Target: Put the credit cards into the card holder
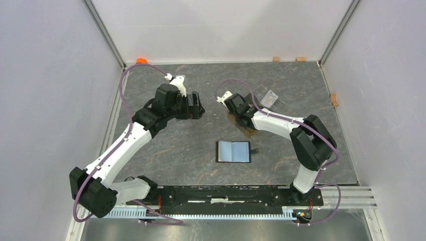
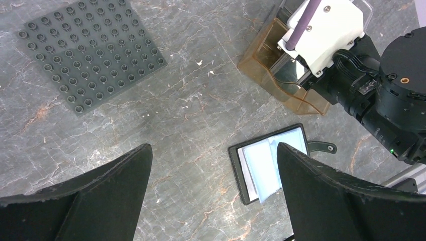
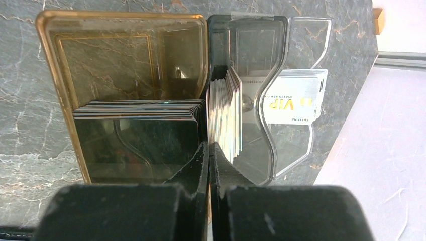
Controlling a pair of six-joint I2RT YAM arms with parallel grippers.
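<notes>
The open card holder [image 1: 234, 151], black-edged with pale blue sleeves, lies flat near the table's front. Dark cards [image 3: 135, 110] stand in a stack inside an amber tray [image 3: 58, 55]. Beside it, pale-edged cards [image 3: 224, 113] stand on edge in a clear box, and white VIP cards [image 3: 296, 100] lie at its right. My right gripper is shut, its tips over the border between dark and pale-edged cards; nothing shows between them. My left gripper is open and empty, up and left of the holder in the top view.
A translucent studded mat [image 2: 93, 55] lies flat at the upper left of the left wrist view. Bare grey table [image 2: 196, 110] separates it from the card holder. Small wooden blocks [image 1: 300, 59] sit along the back edge.
</notes>
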